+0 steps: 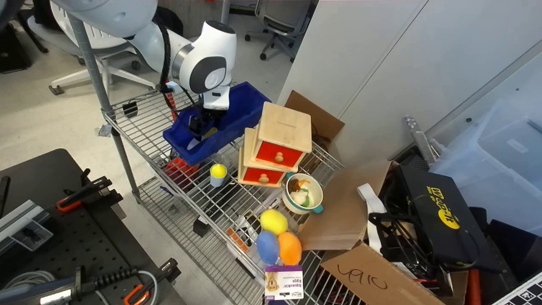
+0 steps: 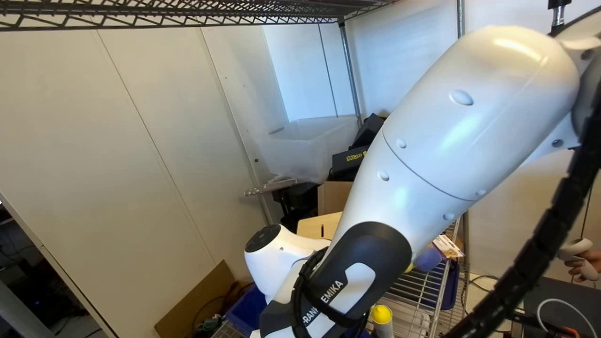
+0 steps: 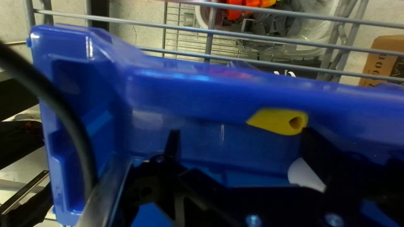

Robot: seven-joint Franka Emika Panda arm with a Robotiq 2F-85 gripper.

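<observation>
My gripper is low inside the blue bin (image 3: 227, 92), fingers spread, with blue plastic showing between them. A yellow piece (image 3: 278, 121) with a hole in one end lies by the near wall of the bin, close to the right finger (image 3: 316, 149) in the wrist view. Just below it a white object (image 3: 305, 174) is partly covered by that same finger. In exterior view 1 the yellow piece (image 1: 209, 133) and the white object (image 1: 193, 144) show beside the dark gripper (image 1: 202, 127). Contact between finger and either object cannot be made out.
The bin walls surround the gripper closely. Wooden boxes with red drawers (image 1: 279, 152) stand against the bin's right side. A cup with a yellow top (image 1: 218, 175), a bowl (image 1: 303, 193) and several coloured balls (image 1: 274, 222) occupy the wire shelf (image 1: 218, 203).
</observation>
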